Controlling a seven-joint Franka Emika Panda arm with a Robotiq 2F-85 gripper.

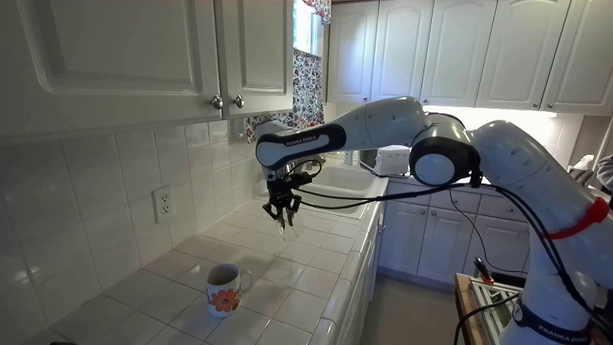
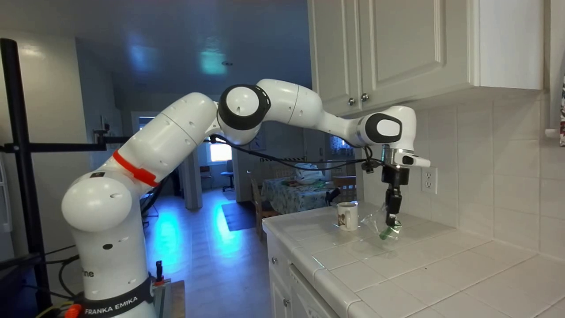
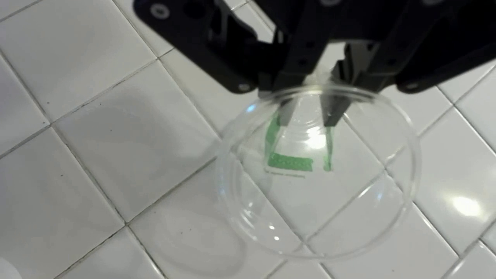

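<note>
A clear, deep plastic cup (image 3: 321, 253) with green markings hangs from my gripper, which is shut on it. In the wrist view its wide rim faces the camera, and both fingertips show through the clear plastic. Exterior view 1 has the gripper (image 1: 285, 224) above the tiled counter, with the clear item (image 1: 291, 232) just under the fingers. From the other side, the item (image 2: 390, 231) appears low below the gripper (image 2: 392, 221). A white mug (image 1: 224, 292) with an orange flower stands upright on the counter, apart from the gripper.
Beyond the gripper lies a white sink (image 1: 347, 179). Upper cabinets (image 1: 258, 57) overhang the counter near the arm, and a tiled wall with an outlet (image 1: 163, 203) bounds one side. Bare counter (image 2: 423, 281) stretches around the held item.
</note>
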